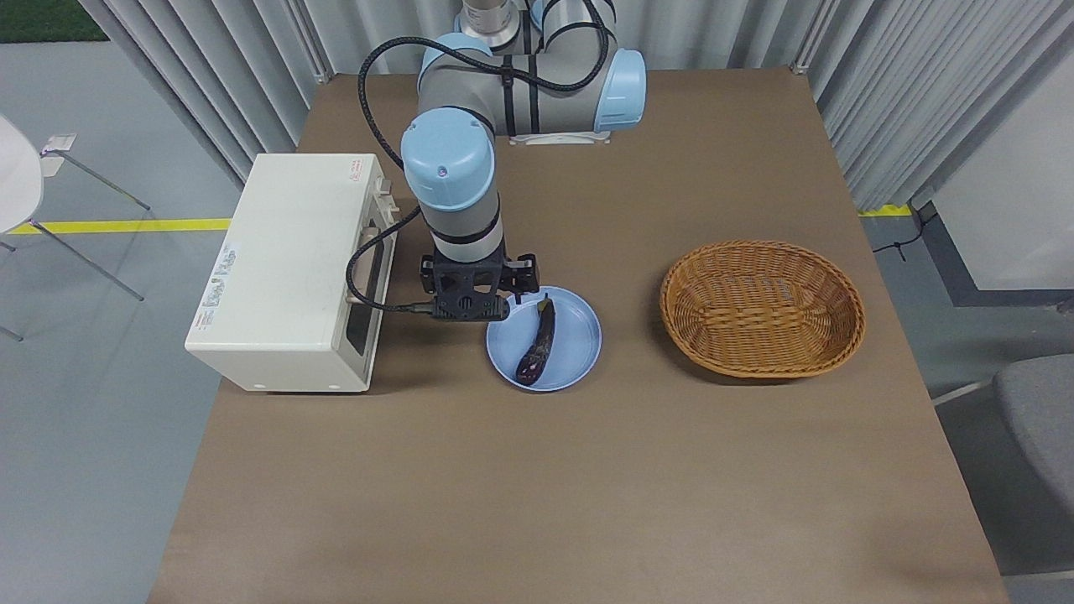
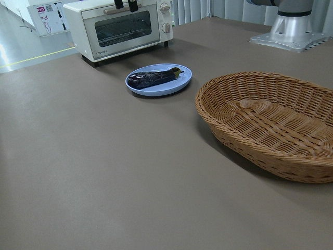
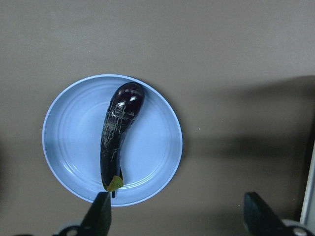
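Observation:
A dark purple eggplant point(image 1: 536, 342) lies lengthwise on a light blue plate point(image 1: 574, 362); it also shows on the plate in the left view point(image 2: 151, 79) and wrist view point(image 3: 118, 130). My gripper hangs above the table at the plate's far left side, open, with nothing between its two fingers in the wrist view. In the front view the arm's wrist housing hides its fingertips, just above and left of the plate; in the left view only its black tips show at the top.
A wicker basket point(image 1: 762, 307) stands right of the plate. A white toaster oven point(image 1: 272, 272) stands on the left, close beside the arm. The near part of the tabletop point(image 1: 574, 493) is clear.

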